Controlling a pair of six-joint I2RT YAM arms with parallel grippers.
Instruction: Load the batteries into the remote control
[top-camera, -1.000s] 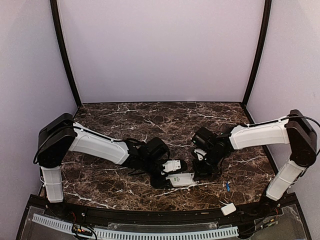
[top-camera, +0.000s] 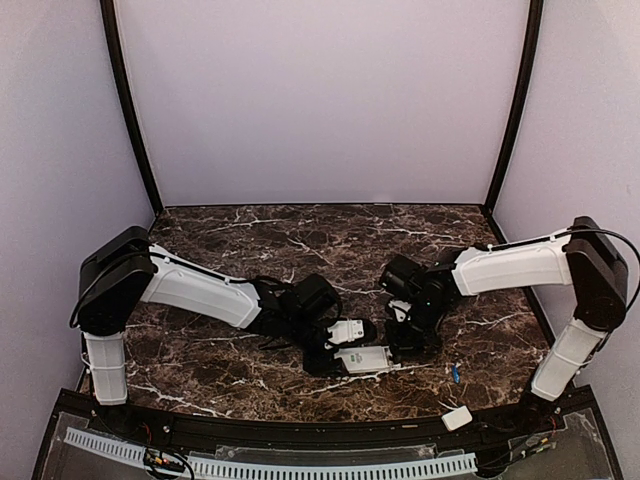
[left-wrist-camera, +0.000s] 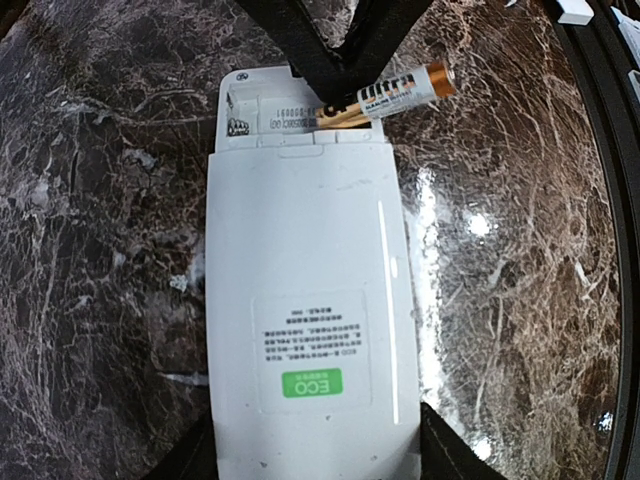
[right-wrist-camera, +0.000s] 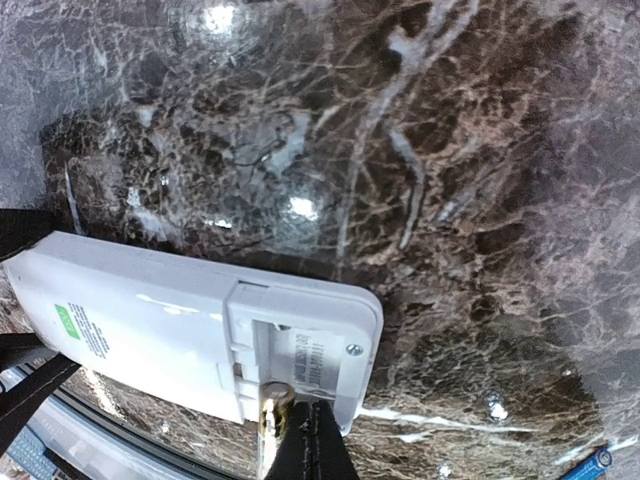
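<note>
The white remote control (left-wrist-camera: 310, 240) lies back side up, its green ECO label showing, with my left gripper (top-camera: 338, 362) shut around its sides. At its far end the battery compartment (right-wrist-camera: 305, 355) is uncovered. A copper-ended battery (left-wrist-camera: 405, 92) rests askew there, one end in the compartment and the other sticking out past the remote's side edge. My right gripper is shut over the compartment, its tips close against the battery, nothing visible between them. Whether it touches the battery I cannot tell. A blue battery (top-camera: 455, 374) lies apart, right of the remote.
A small white piece (top-camera: 457, 418), possibly the battery cover, lies at the table's front edge. Beyond it runs a dark rail (top-camera: 300, 432) with a white slotted strip. The marble table (top-camera: 330, 230) behind the arms is clear.
Over the last second my right gripper has shifted slightly at the remote's compartment end. The left arm and the remote look almost still.
</note>
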